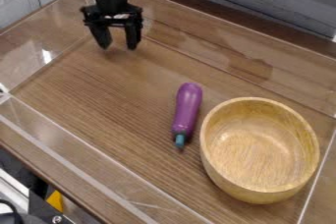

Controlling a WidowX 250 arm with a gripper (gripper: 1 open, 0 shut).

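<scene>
A purple eggplant-like object (187,110) with a teal tip lies on the wooden table (92,120), just left of a large tan bowl (254,179) at the lower right. My black gripper (117,34) is at the upper left, open, hanging above the back of the table, well away from both objects.
The middle and left of the table are clear wood. A raised ledge or wall runs along the back right, and the table's left edge drops off at the lower left.
</scene>
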